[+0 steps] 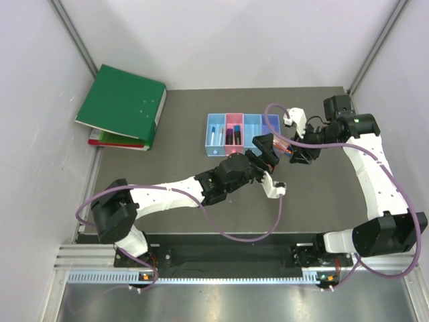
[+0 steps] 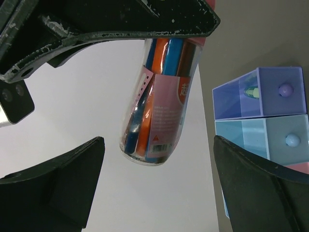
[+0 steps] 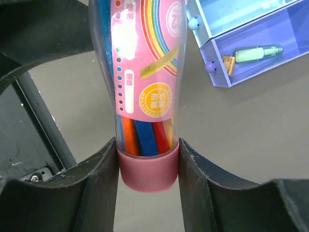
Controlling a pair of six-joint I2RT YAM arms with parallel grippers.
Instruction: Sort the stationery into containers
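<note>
A clear tube of coloured markers (image 3: 145,72) with a pink end cap (image 3: 148,169) is held up above the table. My right gripper is shut on it near the cap. In the left wrist view the tube's printed pink label (image 2: 166,111) and rounded far end show between the fingers of my left gripper, which is open, with gaps on both sides. One dark finger (image 2: 120,19) of the right gripper crosses the top there. The organizer's pink compartment (image 1: 234,118) holds two dark upright items; the light blue one (image 1: 210,119) holds thin pens.
The purple compartment (image 3: 260,72) contains a green capped item (image 3: 258,53) and a small tan block (image 3: 229,64). Green and red binders (image 1: 124,100) are stacked at the back left. Both grippers are close together in front of the organizer's right end. The front table is mostly bare.
</note>
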